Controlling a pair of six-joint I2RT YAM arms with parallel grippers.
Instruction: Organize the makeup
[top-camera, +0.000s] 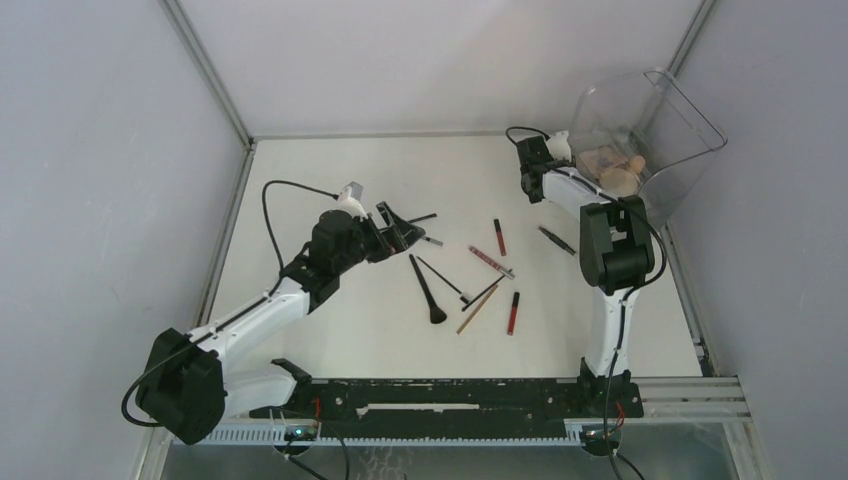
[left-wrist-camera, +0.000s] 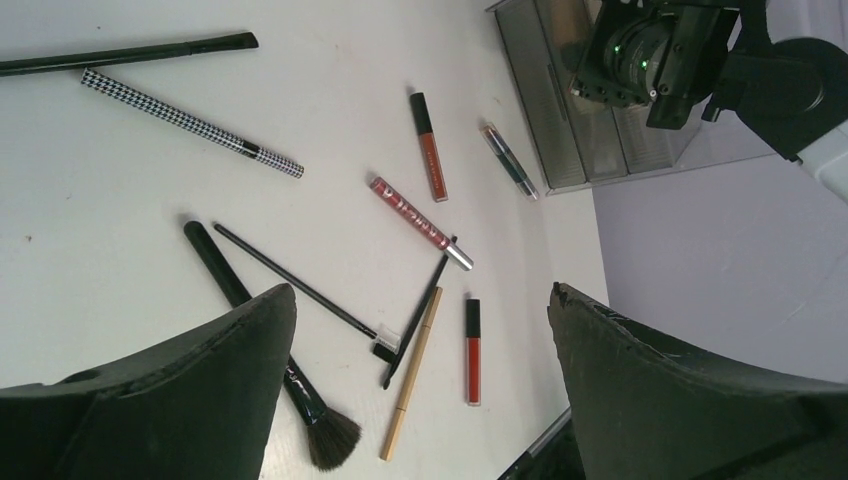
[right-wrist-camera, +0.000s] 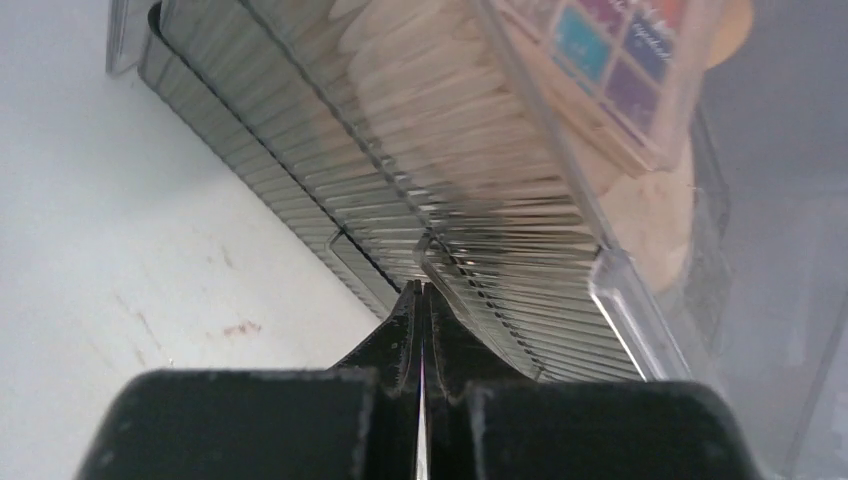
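Observation:
Makeup lies scattered on the white table: a big black brush (left-wrist-camera: 328, 436), thin brushes, a houndstooth pencil (left-wrist-camera: 170, 115), a wooden pencil (left-wrist-camera: 411, 373), red lip glosses (left-wrist-camera: 473, 355) and a dark pen (left-wrist-camera: 509, 160). The clear organizer (top-camera: 650, 97) stands at back right, a palette (right-wrist-camera: 620, 70) in it. My left gripper hangs open above the items, nothing between its fingers. My right gripper is shut, its tips against or just beside the organizer's lower compartments; nothing shows between them.
Walls close in behind and on both sides. The table's left and middle back are clear. The right arm reaches across the table's right side.

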